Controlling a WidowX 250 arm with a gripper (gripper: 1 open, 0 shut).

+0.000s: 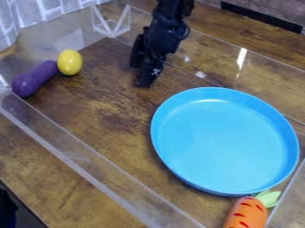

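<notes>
The black gripper [150, 55] hangs at the top centre, low over the wooden surface, with its fingers apart; no object shows between them. Left of it lie a yellow oval object [70, 62] and a long purple eggplant [35, 78]. A large blue plate [224, 141] fills the right middle. An orange toy carrot [248, 213] with a green top lies at the bottom right corner.
Clear plastic edging [84, 165] runs around the wooden surface [102, 120]. The middle and left of the surface, between the eggplant and the plate, are bare.
</notes>
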